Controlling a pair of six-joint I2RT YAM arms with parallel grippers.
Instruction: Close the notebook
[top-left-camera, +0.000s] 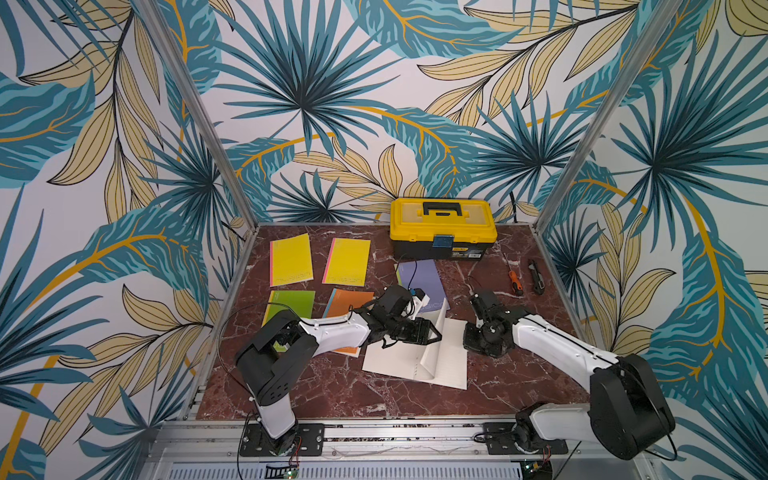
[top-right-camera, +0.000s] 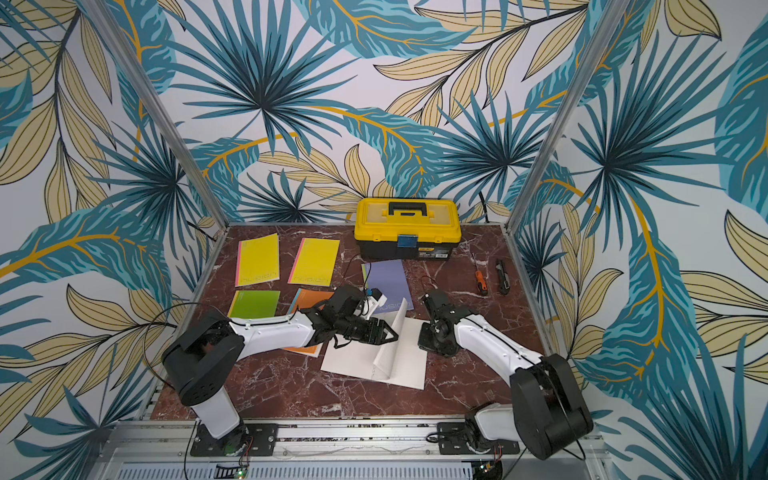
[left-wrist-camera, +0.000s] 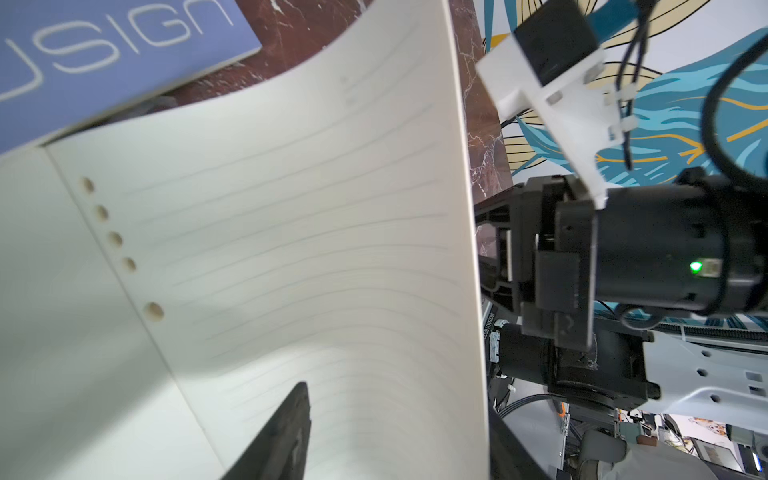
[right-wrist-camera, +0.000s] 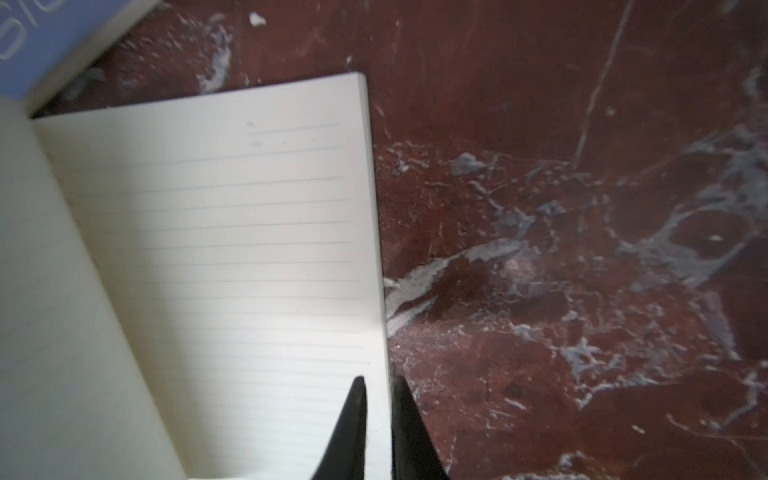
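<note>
The notebook (top-left-camera: 452, 372) lies spread on the table, its pages white and lined. Part of its leaves, a raised page (left-wrist-camera: 320, 240), stands up and curves near the middle. My left gripper (top-left-camera: 436, 331) is at this raised part; in the left wrist view its fingers are open, with the page edge running down between the fingers. My right gripper hovers at the right edge of the notebook, its two fingertips a small gap apart and nothing visibly clasped. Whether those tips touch the paper cannot be told.
A purple notebook (top-left-camera: 422, 280) lies just behind the open one. Orange (top-left-camera: 349, 303), green (top-left-camera: 296, 301) and yellow notebooks (top-left-camera: 291, 261) lie to the left. A yellow toolbox (top-left-camera: 443, 220) stands at the back; a screwdriver (top-left-camera: 514, 281) lies at right.
</note>
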